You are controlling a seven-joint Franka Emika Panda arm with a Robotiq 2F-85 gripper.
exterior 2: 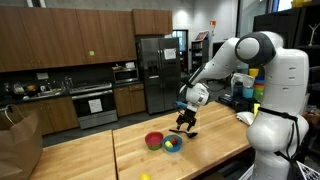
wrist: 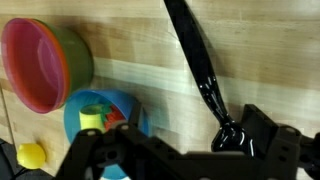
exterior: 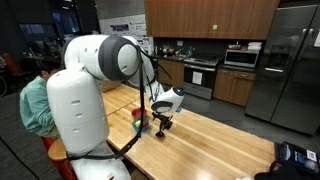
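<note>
A long black utensil [wrist: 205, 75], glossy at its lower, wider end, lies on the wooden table. In the wrist view that wider end sits between the open fingers of my gripper, and nothing is clasped. Exterior view 2 has the gripper [exterior 2: 183, 120] just above the dark utensil [exterior 2: 190, 133]; whether they touch cannot be told. Left of the gripper in the wrist view is a blue bowl [wrist: 73, 122] holding small red, green and yellow things. Part of the bowl is hidden by a finger.
A red bowl [wrist: 32, 62], with a green outer side, stands beside the blue bowl. A yellow object [wrist: 31, 156] lies on the table near both. Bare tabletop [exterior: 215, 145] stretches right of the gripper in exterior view 1.
</note>
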